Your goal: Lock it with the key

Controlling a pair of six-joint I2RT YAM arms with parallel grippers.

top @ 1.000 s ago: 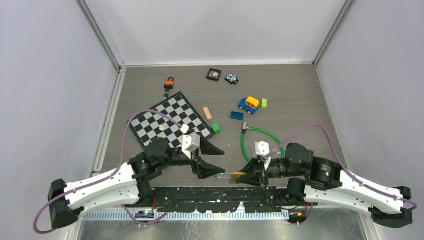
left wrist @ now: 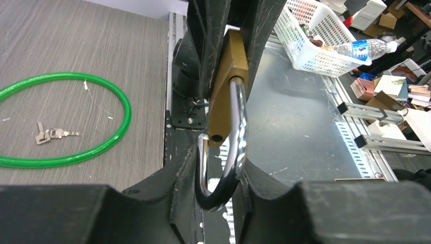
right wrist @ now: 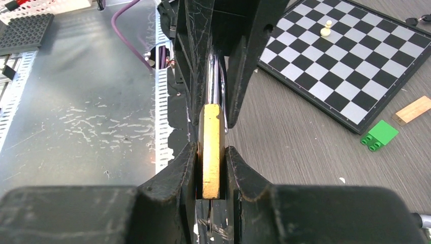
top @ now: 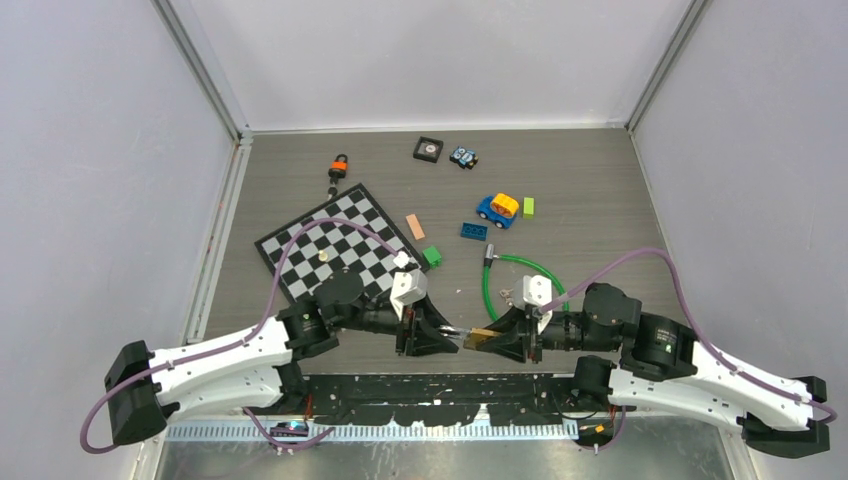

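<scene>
A brass padlock [top: 483,337] with an open steel shackle is held at the front middle between both grippers. My right gripper is closed round its brass body. My left gripper [top: 440,338] surrounds the shackle [left wrist: 235,137], its fingers close on either side; whether they grip it is unclear. In the left wrist view the shackle's short leg stands outside the body, beside a hole. Small keys [left wrist: 56,133] lie on the table inside the loop of a green cable [left wrist: 122,107].
A chessboard [top: 330,240] lies behind the left arm. Small blocks [top: 473,230], toy cars [top: 497,210] and an orange-black item [top: 338,170] lie farther back. The table's front edge runs just below the grippers.
My left gripper has moved right onto the shackle, and its fingers have drawn much closer together. My right gripper with the padlock has shifted slightly right.
</scene>
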